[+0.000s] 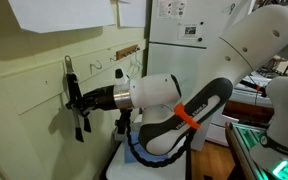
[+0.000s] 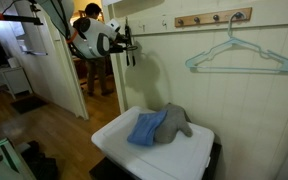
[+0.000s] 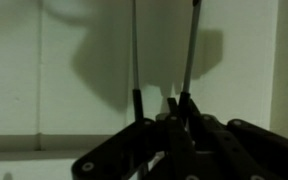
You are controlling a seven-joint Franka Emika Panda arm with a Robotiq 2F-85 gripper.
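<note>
A dark, narrow tool with two long legs, like tongs (image 1: 71,78) hangs against the cream wall in exterior view 1. My gripper (image 1: 81,104) is at its middle, close to the wall, and hides part of it. In exterior view 2 the same dark tool (image 2: 133,58) hangs beside the hand. Two thin strips run down the wrist view. The right strip (image 3: 191,55) ends at the fingertips of my gripper, shut on it, while the left strip (image 3: 135,50) passes just beside the fingers. The exact grip is too dark to make out.
A pale blue hanger (image 2: 239,58) hangs from a wooden peg rail (image 2: 212,18) farther along the wall. Below stands a white-topped table (image 2: 109,140) with a blue cloth (image 2: 147,128) and a grey cloth (image 2: 172,123). Open floor lies left of it.
</note>
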